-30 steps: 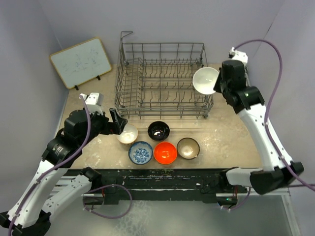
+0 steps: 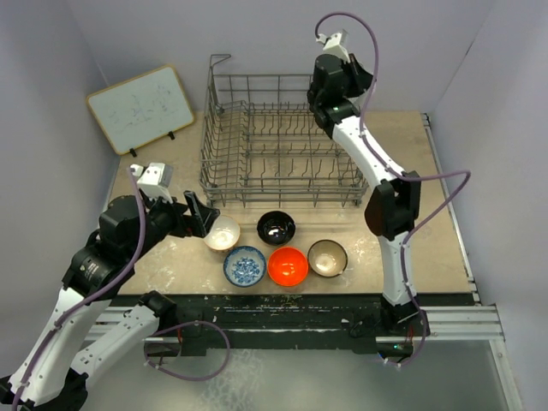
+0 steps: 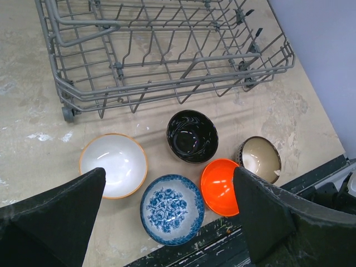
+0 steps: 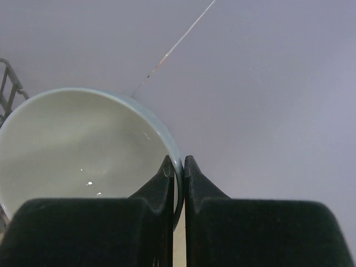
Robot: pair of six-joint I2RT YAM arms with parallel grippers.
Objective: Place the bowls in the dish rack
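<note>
A white bowl [image 4: 83, 144] fills the lower left of the right wrist view, my right gripper shut on its rim. In the top view this gripper is over the rack's back right corner, hiding the bowl. My left gripper [image 2: 193, 214] stands open above a white bowl with orange rim [image 3: 114, 164]. In front of the dish rack [image 2: 282, 175] also lie a black bowl [image 3: 192, 136], a blue patterned bowl [image 3: 172, 208], an orange bowl [image 3: 219, 186] and a beige bowl [image 3: 258, 158].
A whiteboard [image 2: 139, 110] stands at the back left. Walls close in the counter at the back and both sides. Bare counter shows right of the rack and at the front left.
My right gripper has carried its bowl from the rack's right side back and left to the rear right corner of the rack. The left arm is almost unmoved.
</note>
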